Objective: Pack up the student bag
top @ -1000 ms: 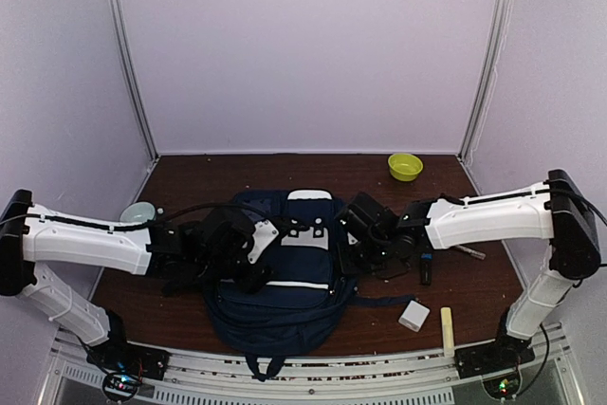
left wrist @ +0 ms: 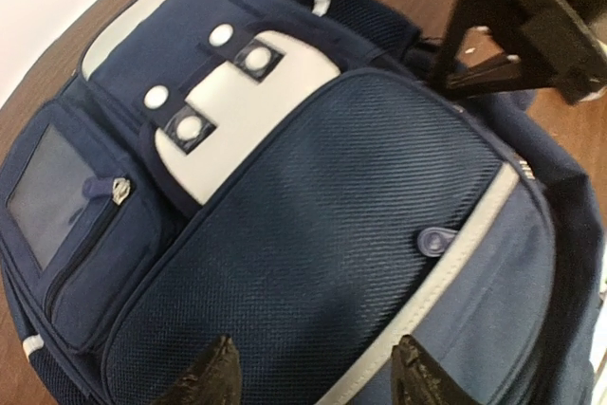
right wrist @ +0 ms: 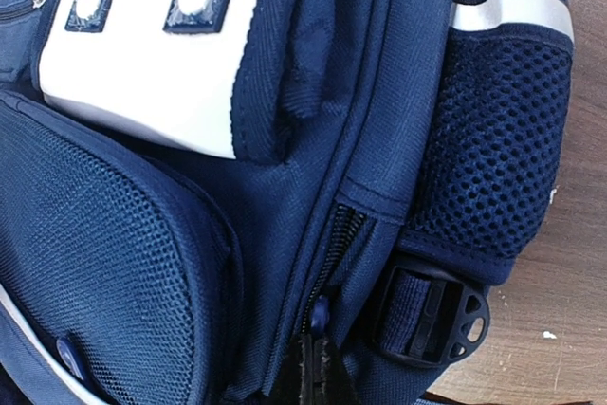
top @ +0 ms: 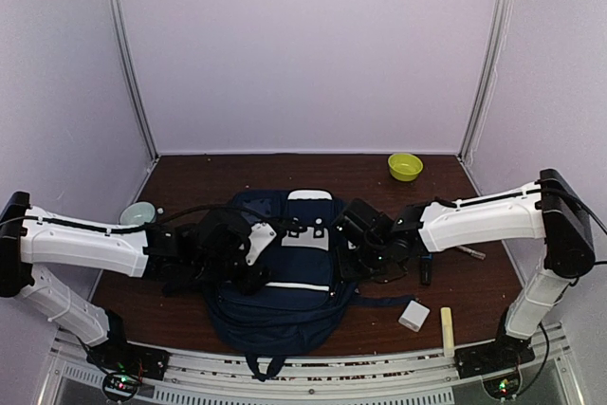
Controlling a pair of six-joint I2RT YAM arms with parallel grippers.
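Note:
A navy backpack (top: 294, 320) with white trim and a snap flap (left wrist: 237, 120) lies front up in the table's middle. My left gripper hangs over its front pocket, fingers apart with nothing visible between them. My right gripper is at the bag's right side, shut at the zipper pull (right wrist: 319, 312). In the left wrist view the right gripper reaches in beside the top of the front pocket.
On the table (top: 180, 320) are a green bowl (top: 405, 167) at back right, a pale cup (top: 138, 215) at left, and a white box (top: 413, 316), cream stick (top: 447, 331), black item (top: 426, 269) and thin silver item (top: 470, 252) at right.
My right arm has shifted very slightly; the bag and left arm look nearly unchanged. The fingers of my right gripper closed at the zipper pull on the bag's right side without catching it.

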